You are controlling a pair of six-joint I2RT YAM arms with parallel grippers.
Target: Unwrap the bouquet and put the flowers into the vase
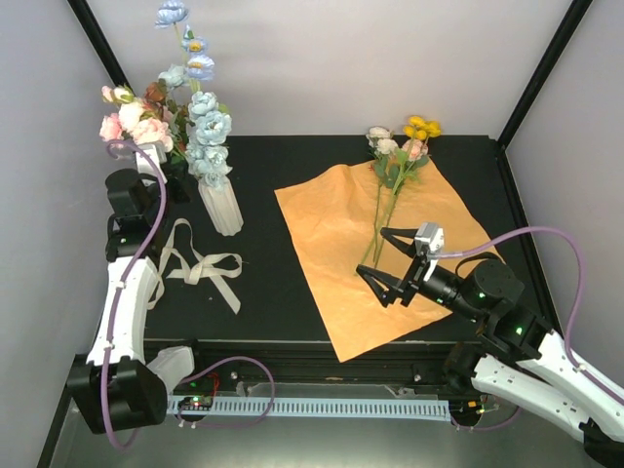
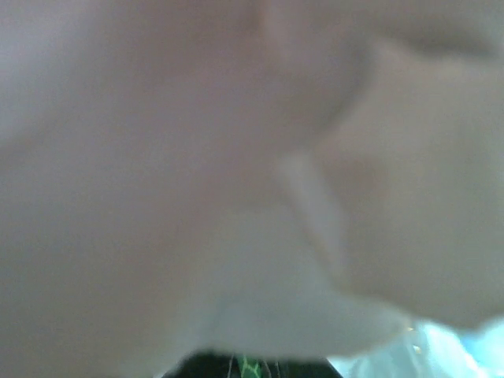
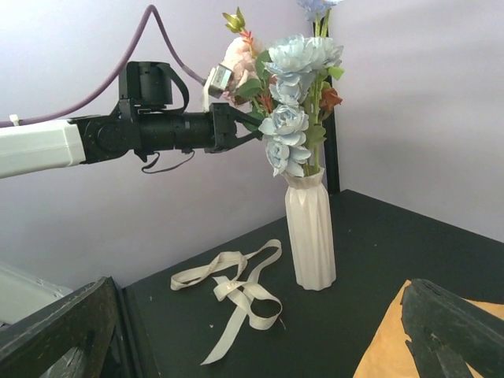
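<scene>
A white ribbed vase (image 1: 220, 210) (image 3: 309, 236) holds tall blue flowers (image 1: 210, 132) (image 3: 287, 126). Pink and white roses (image 1: 146, 127) (image 3: 240, 59) stand just left of them, with my left gripper (image 1: 171, 166) shut among their stems; its fingertips are mostly hidden. The left wrist view is filled by blurred pale petals (image 2: 197, 157). My right gripper (image 1: 378, 255) stands open above the orange paper (image 1: 322, 253) (image 3: 386, 346), near a few yellow, white and pink flowers (image 1: 409, 156) lying on it.
A loose cream ribbon (image 1: 210, 268) (image 3: 244, 299) lies left of and in front of the vase. The black table (image 1: 273, 302) is clear between vase and paper. Walls border the left, back and right.
</scene>
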